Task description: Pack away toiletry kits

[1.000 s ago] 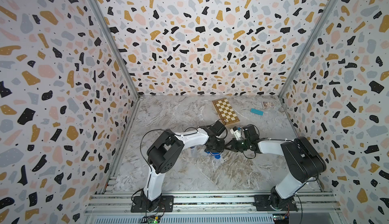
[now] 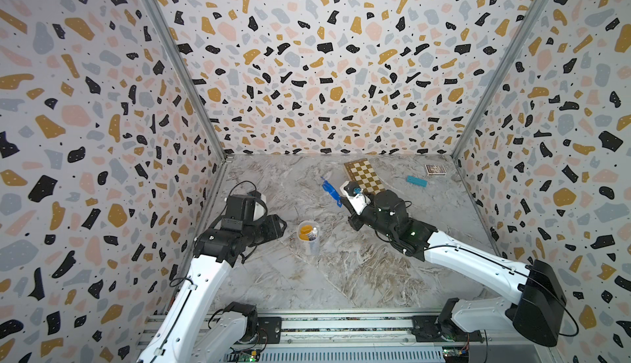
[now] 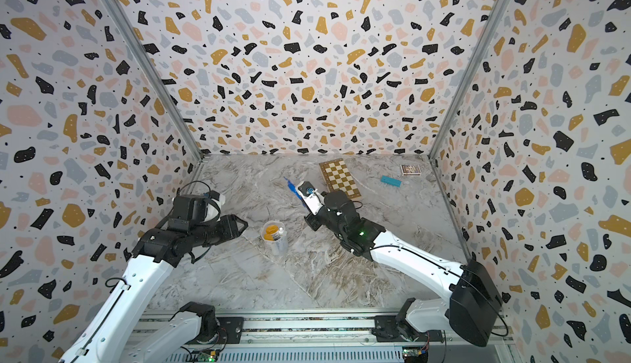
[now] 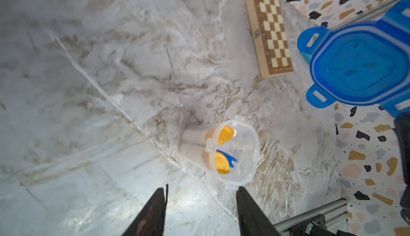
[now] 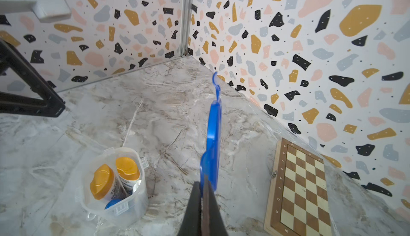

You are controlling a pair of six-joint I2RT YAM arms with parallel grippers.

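A clear container (image 5: 128,206) stands on the marble surface holding bottles with orange caps (image 5: 101,180) and something blue. My right gripper is shut on a blue lid (image 5: 213,137), held edge-on above the surface just right of the container. In the left wrist view the lid (image 4: 356,60) shows its broad face and side tabs. My left gripper is raised left of the container, its fingers apart with nothing between them.
A chessboard (image 5: 299,184) lies at the back centre. A teal block (image 2: 415,180) and a card box (image 2: 435,169) rest at the back right. The left and back-left surface is clear.
The blue lid has risen from the surface with my right gripper, which has moved left. My left gripper has moved up and away to the left, clear of the lid.
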